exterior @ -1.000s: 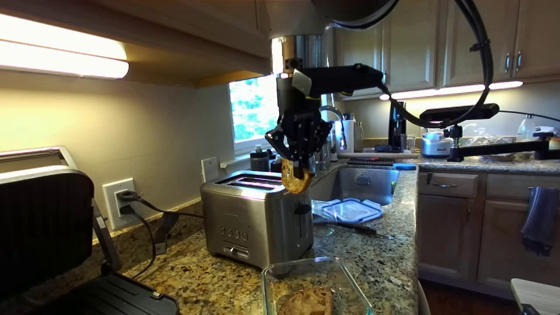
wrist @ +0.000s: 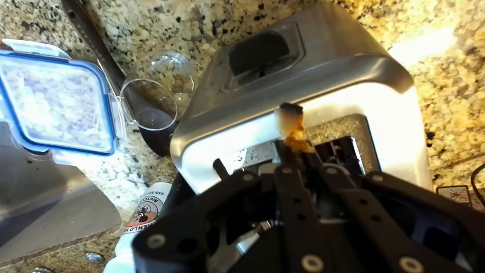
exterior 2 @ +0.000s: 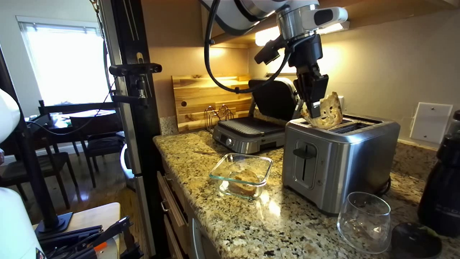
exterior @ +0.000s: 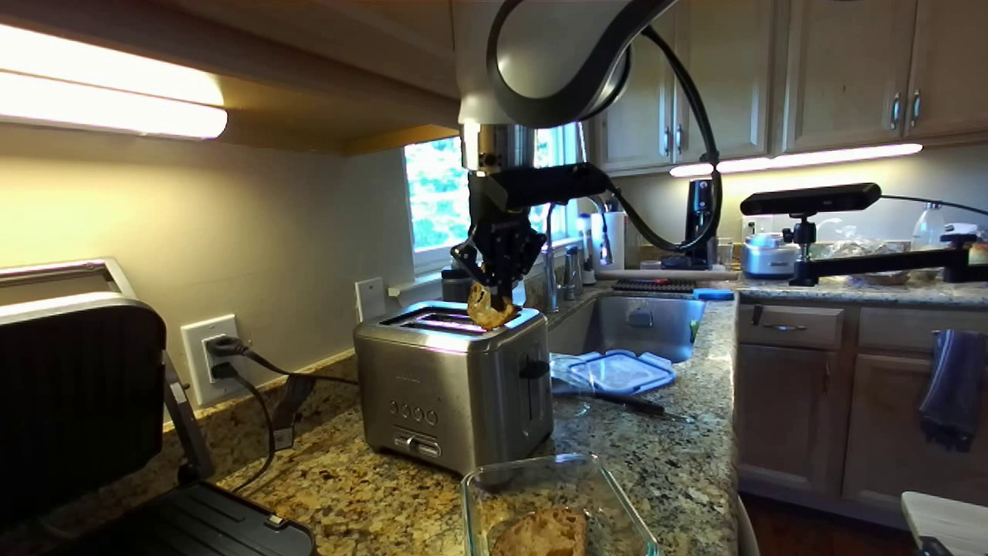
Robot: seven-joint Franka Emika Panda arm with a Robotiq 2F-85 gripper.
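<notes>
My gripper points down over the steel toaster, shut on a browned bread slice. The slice stands upright at the lever end of the toaster's top; whether its lower edge is inside a slot or just above it, I cannot tell. In the wrist view, only a narrow edge of the bread shows beyond my fingers, with part of a dark slot beside it. A second piece of bread lies in the glass dish in front of the toaster.
A drinking glass and a dark bottle stand close to the toaster. An open grill press sits farther along the counter. Beside the sink lies a blue-rimmed lid. Cabinets hang low above the arm.
Toaster and dish have not moved.
</notes>
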